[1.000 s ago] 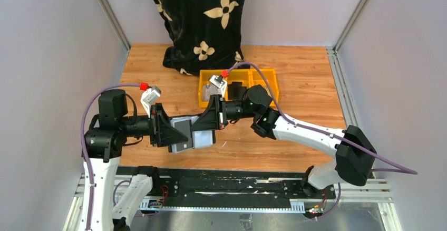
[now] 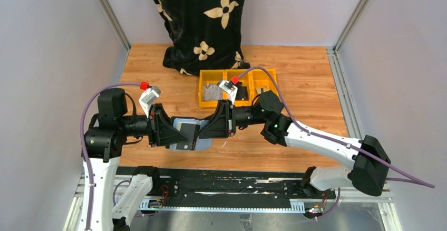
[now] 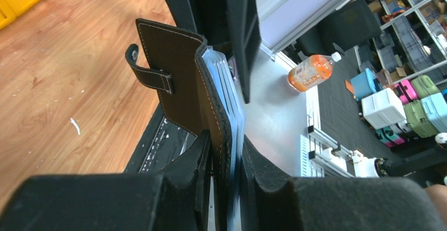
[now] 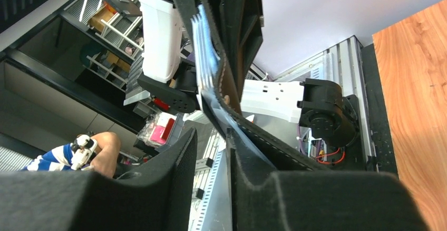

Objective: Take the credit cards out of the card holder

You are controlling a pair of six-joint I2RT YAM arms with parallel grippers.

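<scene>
A brown leather card holder [image 3: 168, 78] stands unfolded between my two grippers, above the table. My left gripper is shut on its spine side, with leather and a stack of clear bluish sleeves [image 3: 224, 86] between the fingers. From above, a dark grey card [image 2: 188, 131] shows against the pale sleeves, partly covered by the left fingers. My right gripper is part open at the other side of the holder. One of its fingers [image 4: 240, 152] lies against the sleeve edges; whether a card sits between the fingers is not clear.
A yellow divided tray [image 2: 211, 104] with flat items in it stands behind the grippers. A black patterned cloth [image 2: 205, 25] hangs at the back. The wooden table [image 2: 295, 94] is bare at right, apart from a small white scrap [image 3: 75, 125] near the middle.
The right gripper has shifted to the right over the last second, and the sleeve pages have swung. The dark card now appears farther right. The left arm has stayed still.
</scene>
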